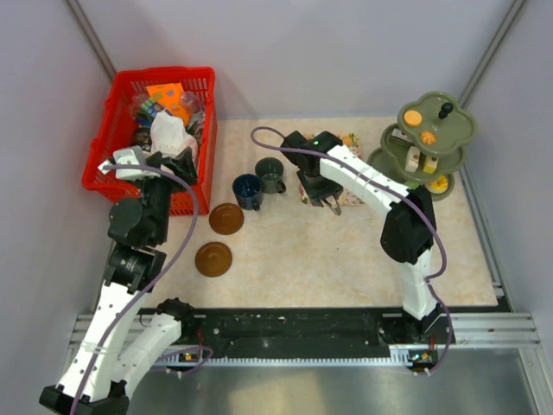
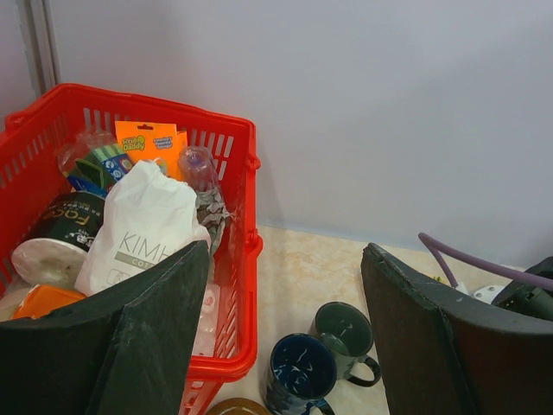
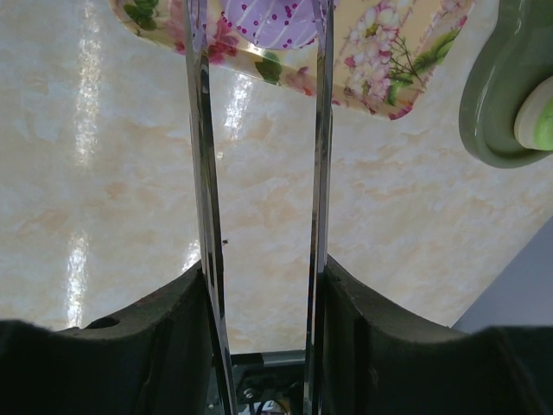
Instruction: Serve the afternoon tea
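My right gripper (image 1: 333,206) holds metal tongs low over a floral tray (image 1: 350,201); in the right wrist view the tongs' long arms reach toward a purple dotted item (image 3: 270,22) on the tray (image 3: 389,69). My left gripper (image 1: 164,169) is open, raised beside the red basket. A blue mug (image 1: 247,191) and a green mug (image 1: 270,177) stand mid-back, near two brown saucers (image 1: 226,220), one in front of the other. A three-tier green stand (image 1: 462,125) with small cakes is at the back right.
The red basket (image 1: 95,164) at back left holds bags and packages. The front middle of the table is clear. Walls border the sides and back.
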